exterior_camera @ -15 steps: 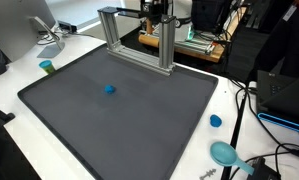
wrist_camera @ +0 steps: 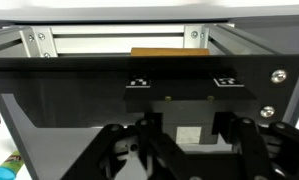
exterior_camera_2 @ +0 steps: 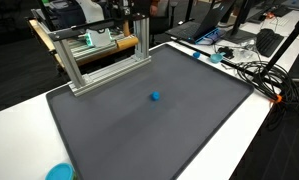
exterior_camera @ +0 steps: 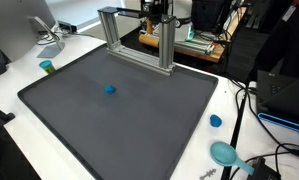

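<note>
My gripper is at the black front bar (wrist_camera: 64, 80) of a metal-framed unit, its two fingers apart. Contact between the fingers and the bar cannot be made out. Behind the bar, in the wrist view, an orange-brown block (wrist_camera: 171, 52) shows inside the frame. The unit (exterior_camera: 139, 53) stands at the far edge of the grey board in exterior view 1, with the arm above it, cut off by the top edge. A small blue object (exterior_camera: 109, 88) lies on the board (exterior_camera: 119, 125), clear of the gripper.
A green-and-yellow cup (exterior_camera: 47, 67) stands beyond the board's left side. A blue piece (exterior_camera: 216, 121) and a turquoise round item (exterior_camera: 227, 156) lie on the right, near black cables (exterior_camera: 279, 150). Most of the board is bare.
</note>
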